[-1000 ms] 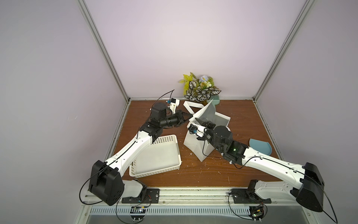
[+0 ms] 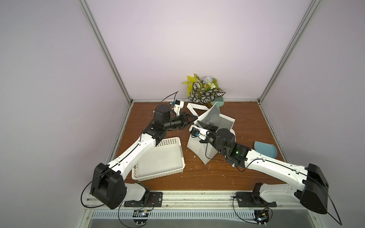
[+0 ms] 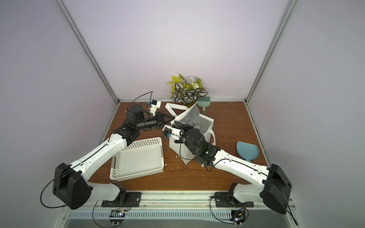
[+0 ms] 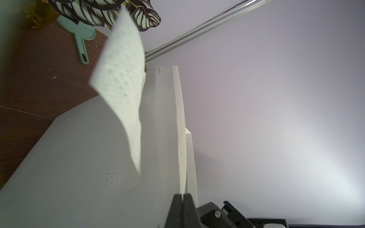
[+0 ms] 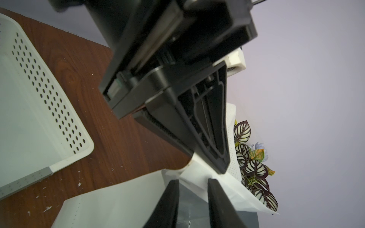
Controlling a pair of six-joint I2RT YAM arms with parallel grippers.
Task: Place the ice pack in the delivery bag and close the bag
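Observation:
The white delivery bag (image 2: 199,148) stands at mid-table, its top open with a raised flap and strap. My left gripper is shut at the bag's upper left edge, with the thin white rim at its tips; whether it pinches it is unclear. My right gripper is at the bag's opening, just below the left one, fingers parted, their tips blurred against the white edge; I cannot tell that anything is between them. I see no ice pack; the bag's inside is mostly hidden by the arms.
A white perforated basket (image 2: 157,163), empty where visible, lies front left. A plant (image 2: 203,87) and a green brush (image 3: 203,101) are at the back. A blue dustpan (image 2: 265,149) lies at the right. The back right table is clear.
My right arm and gripper have shifted very slightly at the bag's opening. The left arm stays where it was.

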